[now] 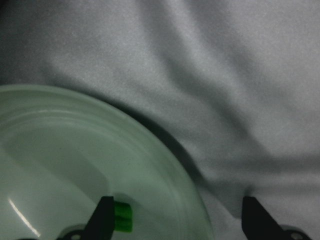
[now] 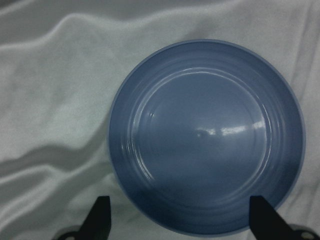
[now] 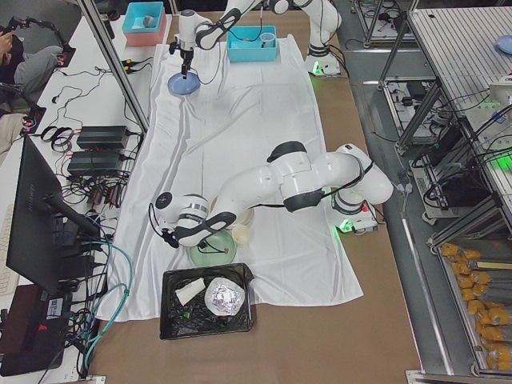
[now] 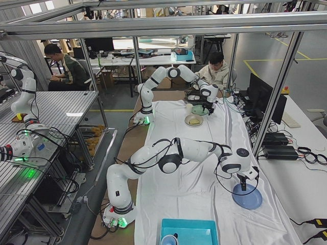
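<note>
A green plate (image 3: 211, 256) sits under my left gripper (image 3: 170, 238), which hangs at its edge. In the left wrist view a small green block (image 1: 123, 217) lies on the plate (image 1: 55, 160), partly behind one finger of the open left gripper. A blue plate (image 2: 205, 135) lies on the white cloth beneath my open right gripper, with nothing on the plate. A beige plate (image 4: 186, 120) and a cream cup (image 3: 241, 234) stand beside the green plate.
A black tray (image 3: 172, 316) with a foil-covered item lies beyond the green plate. A teal bin (image 4: 189, 224) holding a mug stands by the right arm's base. The cloth between the two plate groups is clear.
</note>
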